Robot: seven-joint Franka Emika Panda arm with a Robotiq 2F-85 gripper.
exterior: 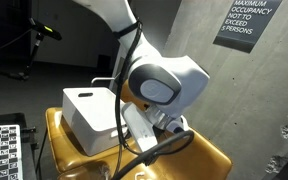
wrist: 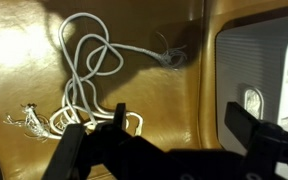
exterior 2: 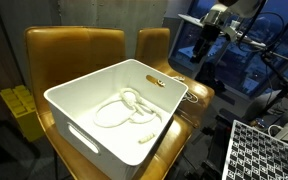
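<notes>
In the wrist view my gripper is open above a brown leather seat, its two dark fingers wide apart. A tangled white rope (wrist: 88, 78) with frayed ends lies on the seat, mostly left of the gap and partly behind the left finger. To the right stands the wall of a white box (wrist: 236, 72). Exterior view 2 shows the open white box (exterior 2: 94, 127) with more white rope (exterior 2: 119, 112) inside. A piece of rope (exterior 2: 191, 97) lies on the seat beyond it, with my gripper raised at the upper right.
A chair back (exterior 2: 87, 45) rises behind the box. A black-and-white checkered board (exterior 2: 259, 152) stands at the near right. Yellow blocks (exterior 2: 22, 112) are at the far left. A grey wall (exterior: 254, 85) is close to the arm.
</notes>
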